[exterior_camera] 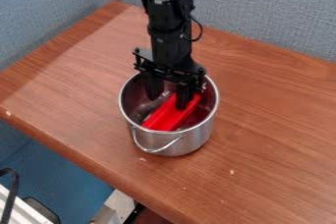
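A silver metal pot point(171, 141) with a wire handle stands on the wooden table. A red elongated object point(167, 116) lies slanted inside it. The black gripper point(171, 94) reaches down from above into the pot, over the far end of the red object. Its fingertips are dark against the pot's interior, so whether they are shut on the red object cannot be told.
The wooden table point(266, 130) is clear around the pot. Grey padded walls stand behind and at the left. Past the table's left front edge are a blue floor, a cable and some white equipment.
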